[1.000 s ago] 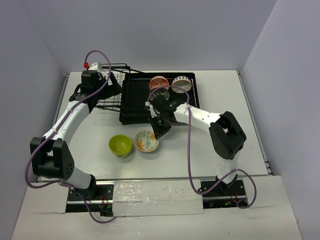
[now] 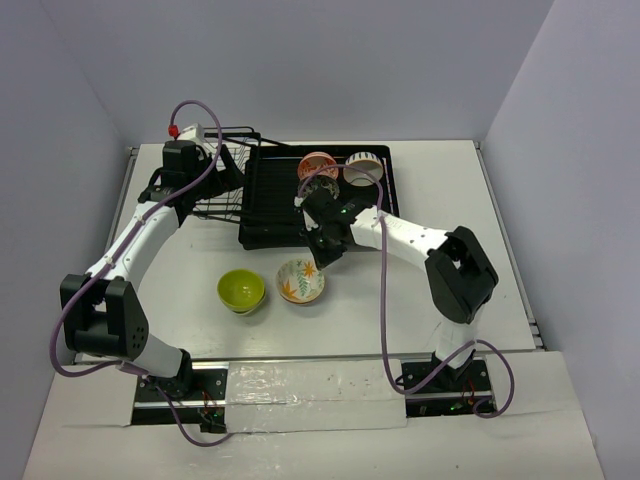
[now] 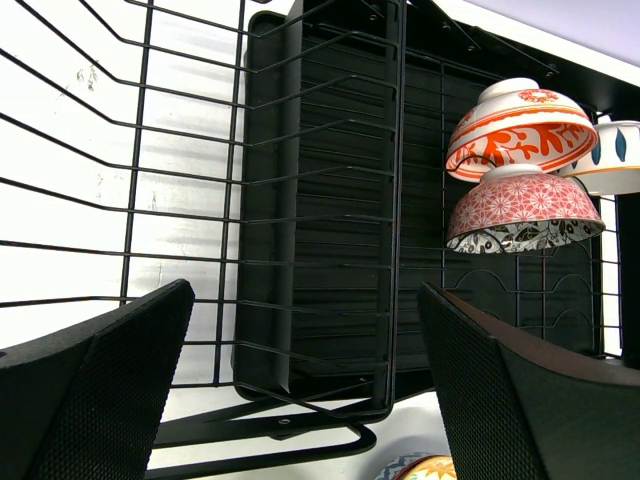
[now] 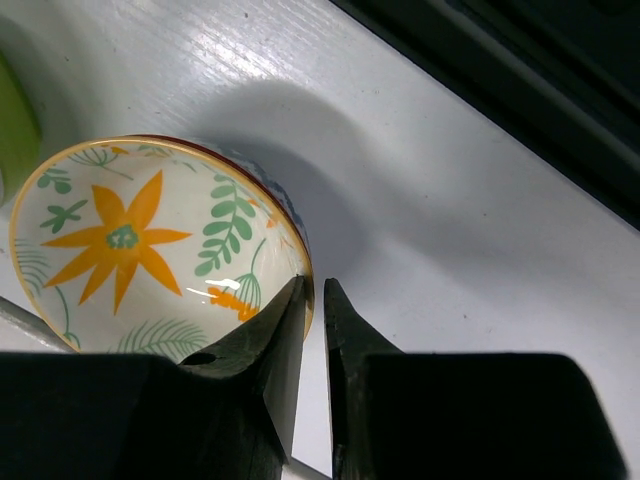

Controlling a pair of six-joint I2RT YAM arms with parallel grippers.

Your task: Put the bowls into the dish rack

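A floral bowl with orange flowers (image 2: 300,281) (image 4: 125,240) stands on the counter beside green bowls (image 2: 240,288). My right gripper (image 2: 322,255) is at its right rim, the fingertips slightly apart, one touching or just over the rim; whether the rim is gripped is unclear. My left gripper (image 2: 215,175) hangs open over the wire rack at the left, nothing between its fingers. In the black dish rack (image 2: 270,190) sit an orange bowl (image 3: 520,140), a pink patterned bowl (image 3: 525,205) and a striped bowl (image 3: 615,160).
The rack fills the back middle, with empty slots on its left side. The counter (image 2: 440,310) is clear at the right and front right. Grey walls bound both sides and the back.
The floral bowl and my right gripper have shifted slightly to the right and toward the back. The left arm is unchanged.
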